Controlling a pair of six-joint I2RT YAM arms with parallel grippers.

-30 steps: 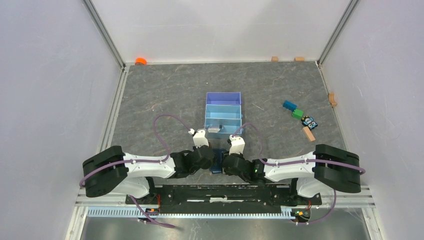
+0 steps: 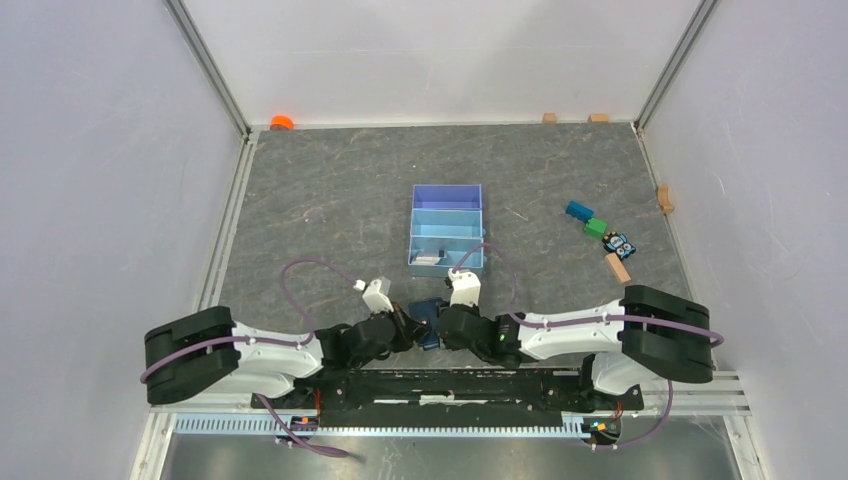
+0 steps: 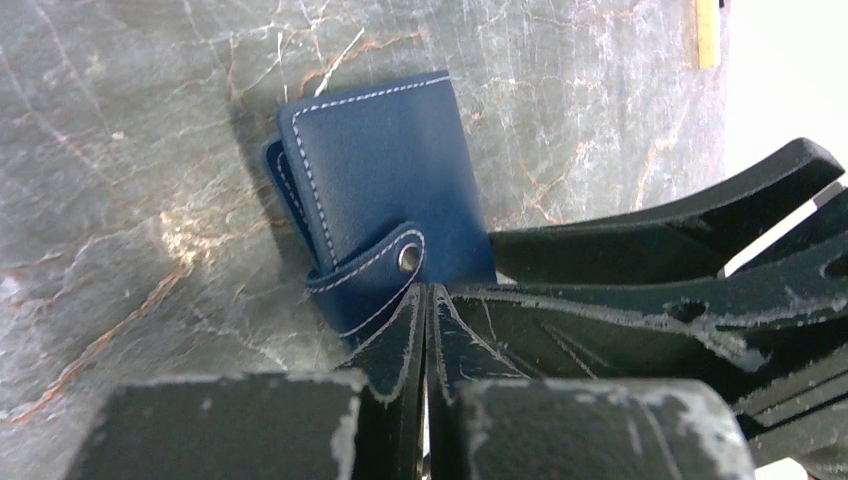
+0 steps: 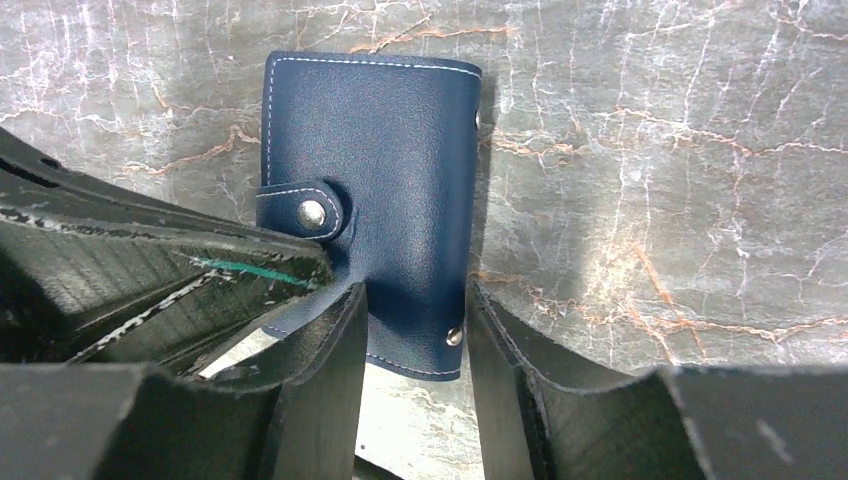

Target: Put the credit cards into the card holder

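The dark blue card holder (image 2: pixel 425 318) stands out from the table between my two grippers. A flap strap with a metal snap (image 4: pixel 311 214) crosses its side, lying closed against it. My right gripper is shut on the card holder, one finger on each side of its lower part. My left gripper is shut, its tips close by the strap's snap, with nothing showing between them; whether they touch the strap I cannot tell. Some white flat items (image 2: pixel 428 258), perhaps cards, lie in the blue tray's near compartment.
A blue-purple compartment tray (image 2: pixel 447 211) stands just beyond the card holder. Blue and green blocks (image 2: pixel 595 228), a dark patterned piece (image 2: pixel 619 245) and a wooden block (image 2: pixel 617 268) lie at the right. The table's left side is clear.
My left gripper has moved left and toward the near edge. The right gripper and card holder have shifted slightly left.
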